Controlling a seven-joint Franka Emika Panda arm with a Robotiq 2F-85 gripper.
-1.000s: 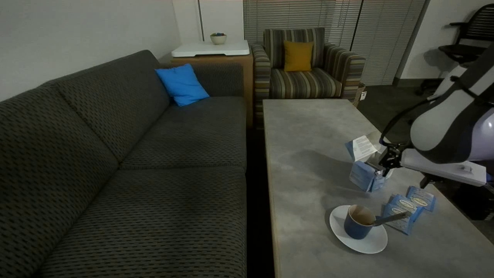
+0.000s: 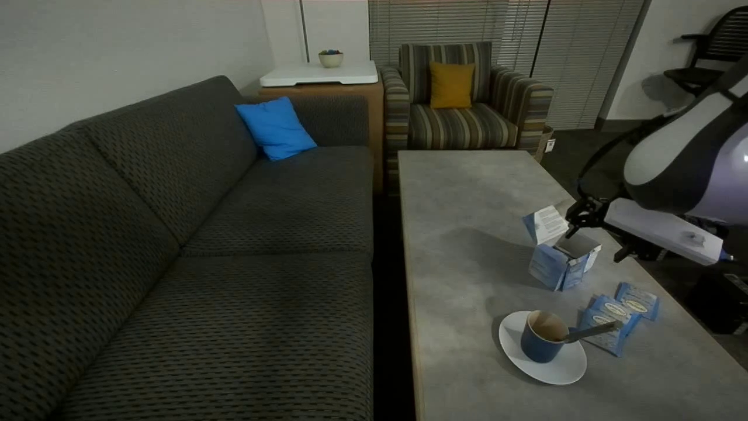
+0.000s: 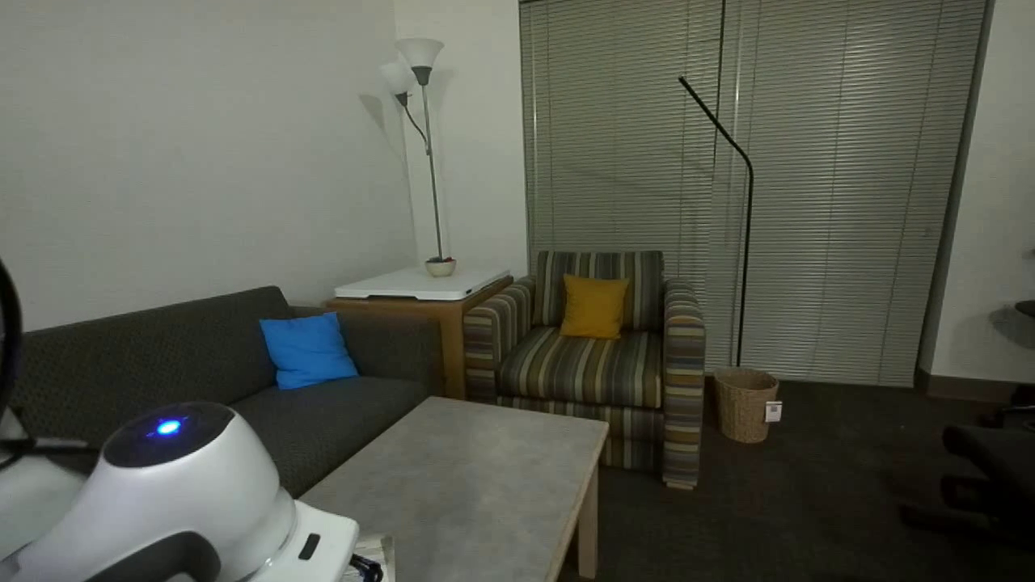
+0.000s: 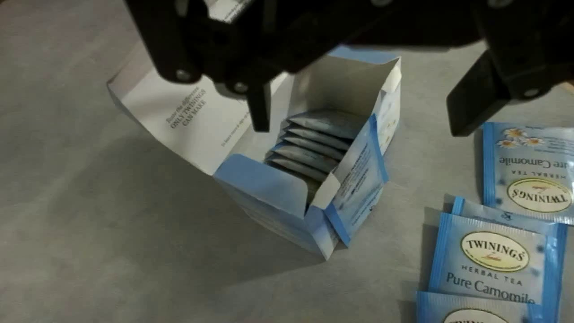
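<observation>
The open blue-and-white tea box stands on the table with its lid folded back. Inside it, in the wrist view, several tea packets are stacked, while one packet leans against the outer wall of the box. My gripper is over the box with its fingers spread wide and nothing between them. One finger overlaps the lid side in that view; the other lies beyond the opposite wall. Loose blue Twinings camomile packets lie on the tabletop to the right.
A blue cup with a utensil in it sits on a white saucer, close to the loose packets. Free room covers the table's far and left parts. A couch runs alongside.
The gripper has risen from lower at the box, moving slightly back in exterior view 1. Box, loose packets and cup look unmoved.
</observation>
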